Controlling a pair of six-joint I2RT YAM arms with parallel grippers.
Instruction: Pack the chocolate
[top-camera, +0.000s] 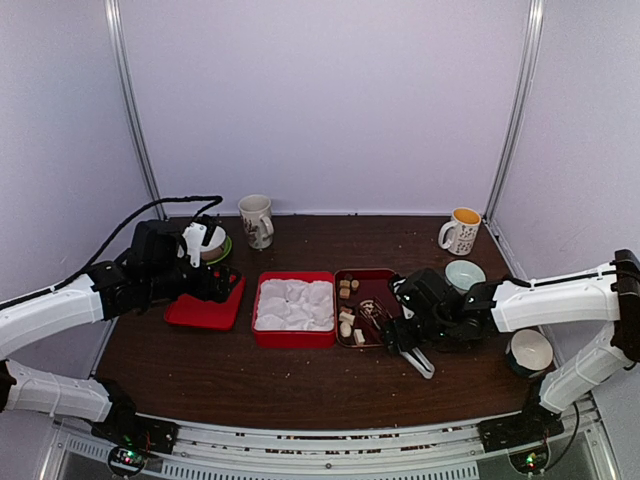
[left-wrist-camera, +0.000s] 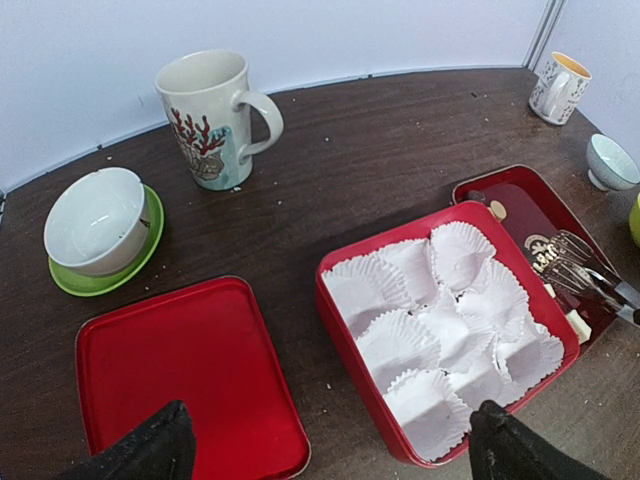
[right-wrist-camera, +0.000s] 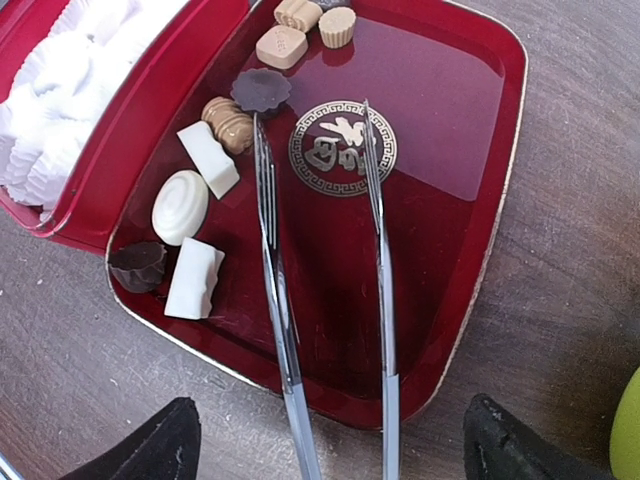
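Note:
A red box (left-wrist-camera: 350, 370) lined with white paper cups sits at the table's centre, beside a dark red tray (right-wrist-camera: 450, 150) of assorted chocolates, including white bars (right-wrist-camera: 195, 280), a white oval (right-wrist-camera: 180, 208) and brown pieces (right-wrist-camera: 262, 90). Metal tongs (right-wrist-camera: 388, 330) lie across that tray, their tips spread apart. My right gripper is over the tongs' handles at the tray's near side, part open around them; contact cannot be made out. My left gripper hangs open and empty above the left side of the table.
An empty red lid (left-wrist-camera: 180, 370) lies left of the box. Behind stand a bowl on a green saucer (left-wrist-camera: 95, 220), two mugs (top-camera: 255, 220) (top-camera: 460, 230) and a small bowl (top-camera: 464, 273). Another bowl (top-camera: 529, 350) is at right. The front of the table is clear.

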